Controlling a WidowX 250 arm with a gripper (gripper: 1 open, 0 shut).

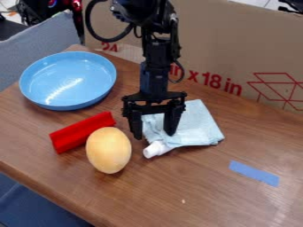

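Note:
My gripper [153, 122] stands open, lowered onto the left part of a folded pale blue cloth [199, 127] in the middle of the table. Its black fingers point down at the cloth; whether their tips touch it is hard to tell. A white cylindrical object [154, 149] pokes out from under the cloth's front left edge, the rest of it hidden.
A blue plate [66, 80] is at the back left, a red bar and a yellow oval object [109, 151] at the front left. A blue tape strip [253, 173] lies at the right, where the table is mostly clear. A cardboard wall bounds the back.

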